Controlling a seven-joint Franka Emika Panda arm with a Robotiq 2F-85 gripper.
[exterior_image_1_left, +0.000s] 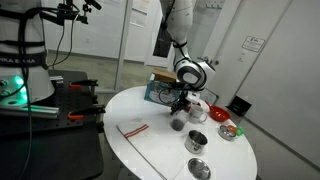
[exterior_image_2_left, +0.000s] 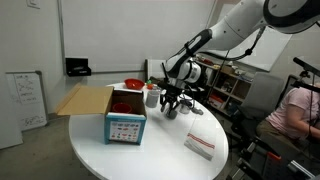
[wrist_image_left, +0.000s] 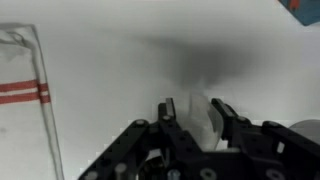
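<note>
My gripper (exterior_image_1_left: 181, 104) hangs low over the white round table, just behind a greyish cup (exterior_image_1_left: 178, 124). In the wrist view the fingertips of my gripper stand a little apart, with a pale, glossy thing (wrist_image_left: 205, 122) between or just below them. Whether the fingers touch it cannot be made out. From the second exterior view my gripper (exterior_image_2_left: 171, 100) is beside the small dark-looking cup (exterior_image_2_left: 172, 113). A white cloth with red stripes (wrist_image_left: 17, 100) lies off to the left in the wrist view.
A metal pot (exterior_image_1_left: 196, 142) and a flat round lid (exterior_image_1_left: 198, 168) stand at front right. White mugs (exterior_image_1_left: 197, 114), a red bowl (exterior_image_1_left: 238, 104) and an open cardboard-flapped box (exterior_image_2_left: 124, 130) surround the arm. Clear table lies around the striped cloth (exterior_image_1_left: 132, 128).
</note>
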